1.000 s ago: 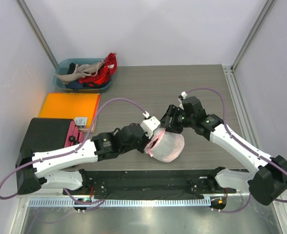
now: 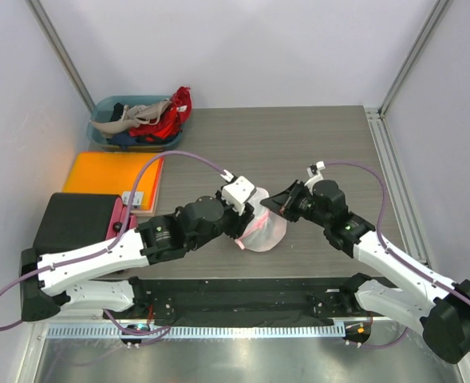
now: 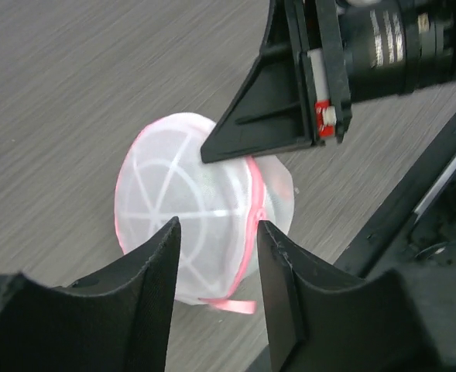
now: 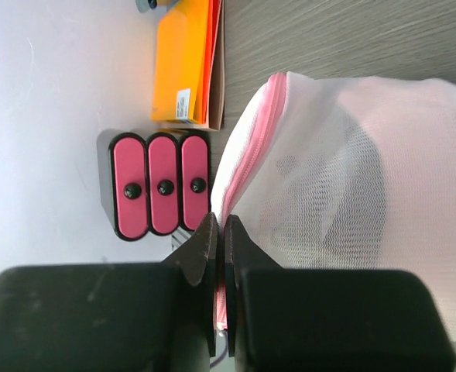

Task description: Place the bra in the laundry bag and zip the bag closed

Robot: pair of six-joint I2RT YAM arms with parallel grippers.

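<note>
The white mesh laundry bag (image 2: pixel 260 231) with a pink zipper hangs between my arms over the table. My right gripper is shut on the bag's zipper edge; in the left wrist view it (image 3: pixel 212 149) holds the bag's top. Darker shading shows through the mesh in the right wrist view; I cannot tell what it is. My left gripper stands open just over the bag, below the right one, with the pink zipper (image 3: pixel 252 217) near its right finger.
A blue basket (image 2: pixel 107 140) of clothes, including red fabric, stands at the back left. An orange folder (image 2: pixel 107 171) and a black case with pink drawers (image 4: pixel 166 182) lie at the left. The table's back and right (image 2: pixel 298 136) are otherwise clear.
My left gripper has shifted slightly and the bag has moved leftward. My right arm has swung toward the front right, with the bag's edge in its gripper.
</note>
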